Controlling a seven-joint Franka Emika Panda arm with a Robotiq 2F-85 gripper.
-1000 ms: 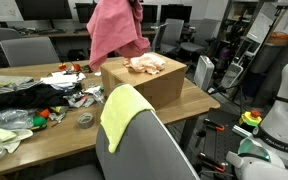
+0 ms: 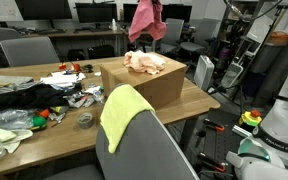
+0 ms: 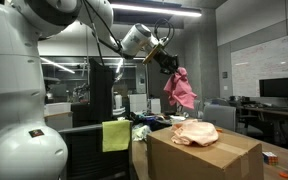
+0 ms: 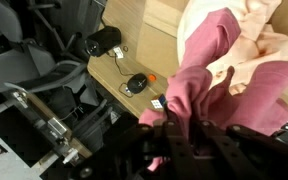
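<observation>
A pink cloth (image 3: 181, 88) hangs in the air from my gripper (image 3: 167, 66), which is shut on its upper part. In exterior view 1 the hanging cloth (image 2: 147, 20) shows at the top edge, and the gripper is out of that frame. Below it, a pale peach cloth (image 2: 144, 62) lies crumpled on top of a cardboard box (image 2: 159, 88). From the wrist, the pink cloth (image 4: 209, 45) bunches at the fingers and covers much of the fingers, while the peach cloth (image 4: 249, 50) lies beneath it on the box.
A yellow cloth (image 2: 124, 113) is draped over a grey chair back (image 2: 144, 145) in front of the table. Dark clothes (image 2: 29, 98), a tape roll (image 2: 85, 120) and small items clutter the table's left side. Monitors (image 2: 96, 12) stand behind.
The pink cloth has moved to the right and away from the exterior view 1 camera, from left of the box to above the peach cloth. It shows smaller now. The box and peach cloth stayed put.
</observation>
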